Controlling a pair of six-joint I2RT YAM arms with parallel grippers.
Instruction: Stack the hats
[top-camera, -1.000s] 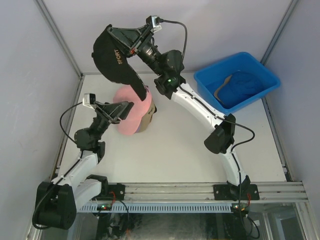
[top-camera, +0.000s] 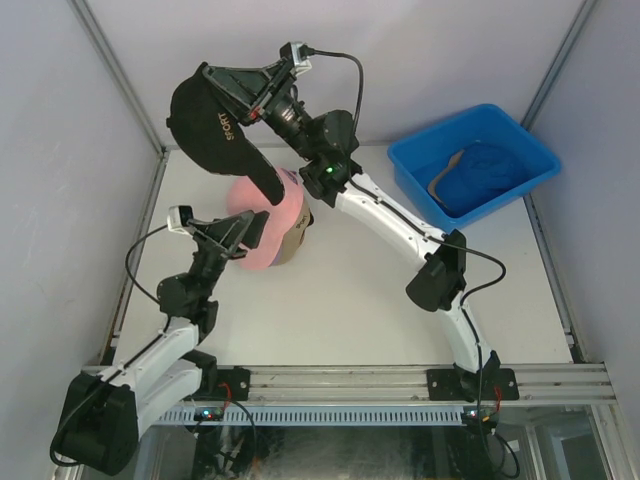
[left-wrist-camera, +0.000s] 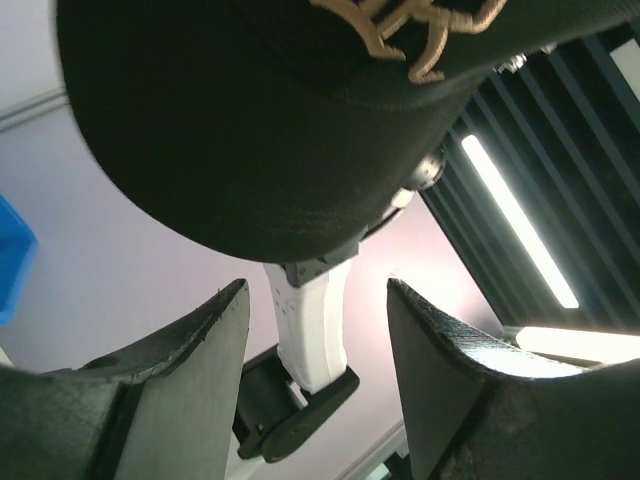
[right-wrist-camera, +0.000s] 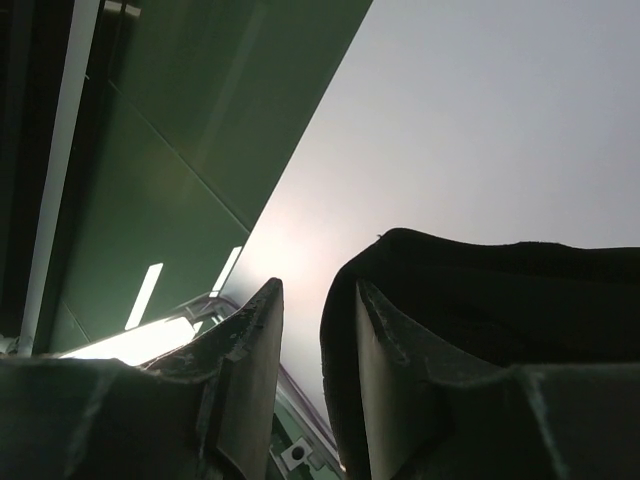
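In the top view the black hat (top-camera: 205, 125) with "SPORT" lettering hangs at the upper left, held by its crown in my shut right gripper (top-camera: 232, 92). Its brim slants down over a pink hat (top-camera: 262, 245), which rests on a tan one (top-camera: 292, 240) on the table. My left gripper (top-camera: 250, 232) hovers over the pink hat's left side, below the black brim. In the left wrist view its fingers (left-wrist-camera: 205, 370) stand apart and empty, with the black hat (left-wrist-camera: 240, 150) looming above. Black cloth (right-wrist-camera: 480, 300) fills the lower right of the right wrist view.
A blue bin (top-camera: 405, 165) at the back right contains a blue hat (top-camera: 485, 175). The right arm (top-camera: 390, 220) reaches across the table's middle. Bare table (top-camera: 400, 310) shows at the centre front and front right.
My right gripper has carried the black hat a little left and towards the front. The left gripper has turned and shifted slightly towards the front, its arm's elbow moving left. The pink hat looks unmoved.
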